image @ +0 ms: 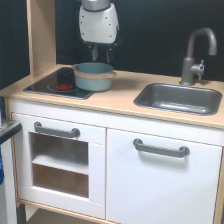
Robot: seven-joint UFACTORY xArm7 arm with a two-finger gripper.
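Note:
A blue-grey pot (94, 77) stands upright on the toy kitchen's counter, partly over the right side of the black stove top (58, 84). Over the pot hangs the white robot hand, its gripper (101, 60) pointing down. Two dark fingers show with a gap between them, and nothing is visible in that gap. Their tips are near the height of the pot's rim; whether they touch it I cannot tell.
The grey sink (180, 98) with its tall faucet (192, 58) is on the right. Bare wooden counter (122, 90) lies between pot and sink. Below are an open-fronted oven (62, 162) and a white cabinet door (150, 185), each with a grey handle.

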